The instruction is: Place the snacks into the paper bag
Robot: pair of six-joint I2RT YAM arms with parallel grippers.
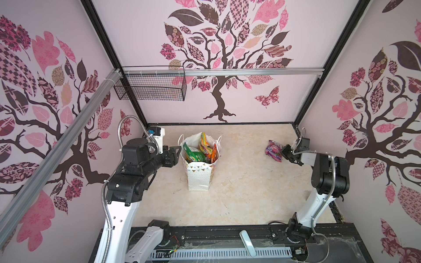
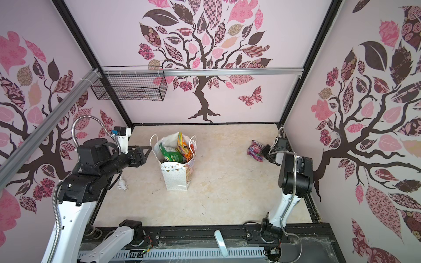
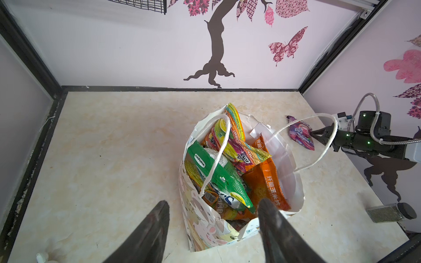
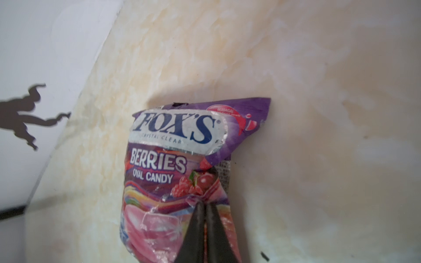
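Note:
A white paper bag point(image 1: 199, 175) stands left of centre, filled with green point(image 3: 219, 175), orange point(image 3: 267, 184) and yellow snack packs. The purple Fox's berries candy pack point(image 4: 175, 166) lies flat on the table at the right. My right gripper point(image 1: 285, 153) is shut at that pack's edge, its tips point(image 4: 199, 210) together over the wrapper; none of the pack is clearly between them. My left gripper hangs high at the bag's left side, its fingers apart with nothing between them.
The table point(image 1: 241, 197) is clear between bag and pack. A wire basket point(image 1: 149, 85) hangs high at the back left. A jar point(image 3: 390, 212) sits at the right edge in the left wrist view. A small white object point(image 2: 122, 184) lies at the left edge.

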